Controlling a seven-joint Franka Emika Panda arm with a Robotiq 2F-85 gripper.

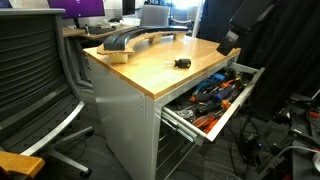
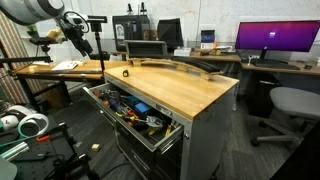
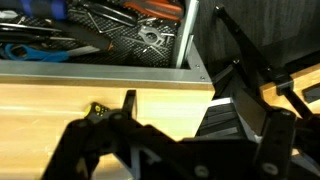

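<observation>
A wooden-topped cabinet [image 1: 150,75] stands with its top drawer [image 1: 182,124] pulled out and full of hand tools. On the top, near the drawer edge, lies a small dark object with a yellow part [image 1: 182,63], possibly a screwdriver. In the wrist view the same small object [image 3: 97,111] shows left of my gripper; the black fingers stand apart and nothing is visible between them. My gripper is open, above the cabinet's drawer side in exterior view 1, clear of the wood. Orange-handled pliers [image 3: 158,8] and blue-handled tools [image 3: 35,53] lie in the drawer.
Curved dark and wooden pieces [image 1: 125,42] rest along the far side of the cabinet top. An office chair [image 1: 40,80] stands beside the cabinet. The drawer's metal rim [image 3: 100,73] juts out beside the top. Most of the wooden surface is bare.
</observation>
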